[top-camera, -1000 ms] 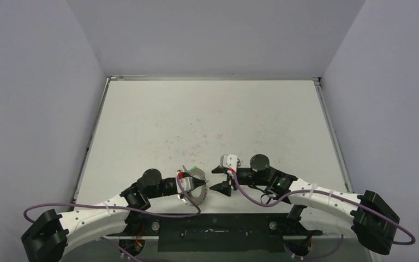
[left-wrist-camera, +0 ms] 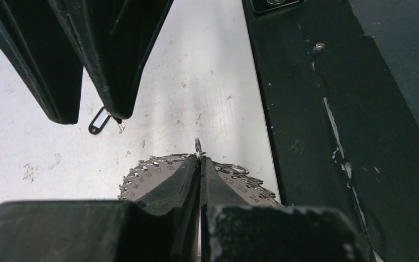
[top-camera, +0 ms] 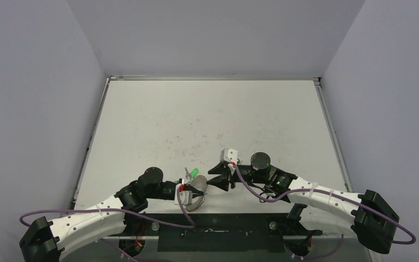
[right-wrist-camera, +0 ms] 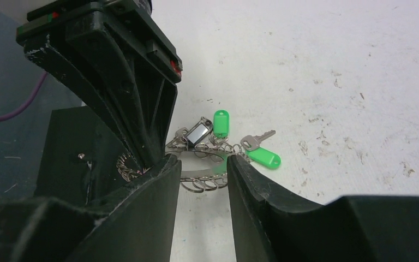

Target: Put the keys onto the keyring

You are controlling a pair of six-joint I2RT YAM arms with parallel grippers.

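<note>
My left gripper is shut on a small metal ring that stands upright at its fingertips, over a round metal disc (left-wrist-camera: 156, 173) edged with numbered rings. My right gripper is part open just beside it; in the left wrist view its fingers (left-wrist-camera: 114, 82) hang above and left of the held ring. Green key tags (right-wrist-camera: 221, 123), a silver key (right-wrist-camera: 256, 141) and a black-framed tag (right-wrist-camera: 199, 132) lie around the disc. In the top view both grippers (top-camera: 202, 192) meet near the table's front edge.
The white table (top-camera: 207, 114) is clear behind the arms. A dark strip (left-wrist-camera: 327, 120) runs along the front edge. Purple cables trail along both arms.
My right gripper has shifted slightly left and up in the top view, nearer the disc. My left gripper has moved a little toward the front edge.
</note>
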